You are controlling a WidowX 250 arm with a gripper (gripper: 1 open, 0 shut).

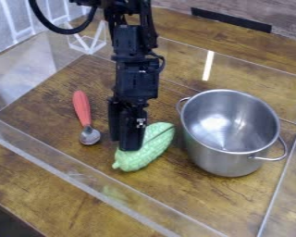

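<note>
My black gripper (129, 134) reaches down from the top centre, its fingers low over the upper left end of a pale green, textured oblong vegetable (145, 153). I cannot tell from this view whether the fingers touch it or how far apart they stand. To the left, a spoon-like utensil with a red handle (80, 107) and a metal head lies on the wooden table.
A steel pot (233, 156) with side handles stands on the right, close beside the vegetable. Transparent edges run across the lower left and far right of the table. The front of the table is mostly bare.
</note>
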